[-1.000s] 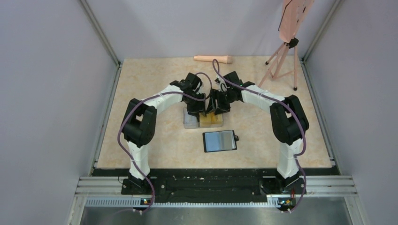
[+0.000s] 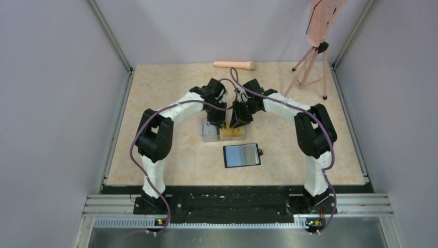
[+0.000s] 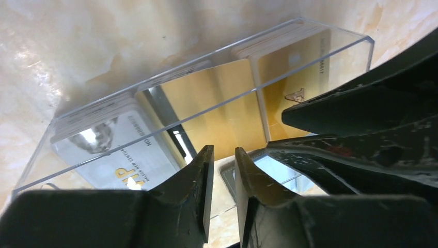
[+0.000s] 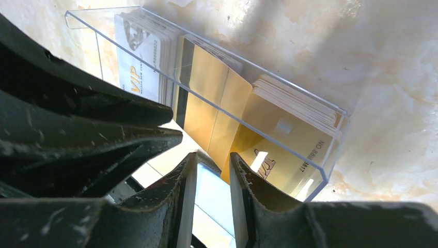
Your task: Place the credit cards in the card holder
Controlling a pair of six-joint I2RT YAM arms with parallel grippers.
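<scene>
The clear box holds several stacks of cards: white cards, gold cards in the middle, and more gold cards at the right end. In the middle, the top gold card lies tilted, partly over its neighbours. Over that card's near edge, my left gripper is narrowly open with nothing seen between its fingers. Close beside it my right gripper also stands part open over the same gold card, its fingers bare. Nearer on the table lies an open black-edged card holder with pale blue and grey inner sides.
The two grippers are very close together above the box; the box walls stand around the cards. A pink microphone-shaped object lies at the back edge, and a pink tripod stand is back right. Both table sides are clear.
Both grippers have shifted slightly over the box, the left one to the right and the right one to the left. The box and the holder have stayed put.
</scene>
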